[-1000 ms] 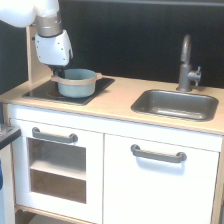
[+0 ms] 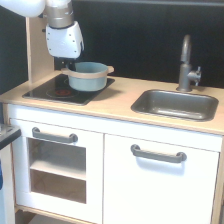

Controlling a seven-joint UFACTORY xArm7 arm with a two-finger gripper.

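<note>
A grey-blue pot [image 2: 88, 79] with a light brown handle showing at its right is over the black stove top [image 2: 48, 92], toward the back left of the counter. From above, my white arm reaches down to the pot's left rim, where the gripper [image 2: 70, 67] is shut on it. The fingers are small and dark, and partly hidden at the rim. Whether the pot's base clears the stove top or rests on it is hard to tell.
A metal sink [image 2: 176, 104] with a dark faucet [image 2: 186, 66] is set into the right of the wooden counter [image 2: 120, 98]. Bare counter lies between stove and sink. Below are white cabinet doors [image 2: 158, 185] with grey handles.
The pot and my gripper have moved together to the right and slightly up in the picture, uncovering more of the stove top's left part.
</note>
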